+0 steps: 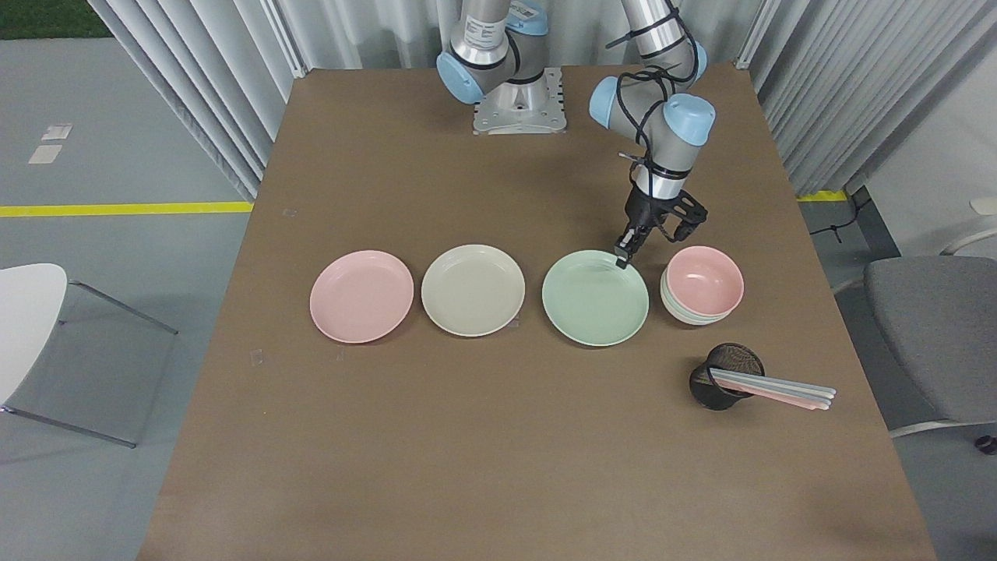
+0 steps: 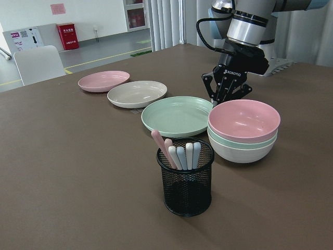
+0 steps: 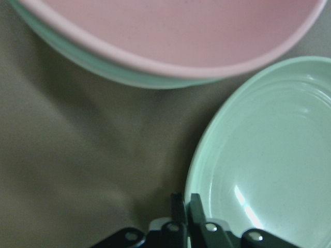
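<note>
My gripper (image 1: pixel 622 259) reaches down to the back-right rim of the green plate (image 1: pixel 595 304); in the wrist view its fingertips (image 3: pixel 195 201) meet at that rim, looking shut, though whether the rim is between them is unclear. The green plate (image 3: pixel 264 155) rests on the table. Right of it sits a stack of bowls, pink (image 1: pixel 706 279) on top, pale green and white below. A cream plate (image 1: pixel 473 290) and a pink plate (image 1: pixel 361 295) lie in a row to the left.
A black mesh cup (image 2: pixel 187 192) holding several pastel chopsticks stands in front of the bowl stack. The table (image 1: pixel 523 439) is clear across its front and left areas. The arm's base stands at the back edge.
</note>
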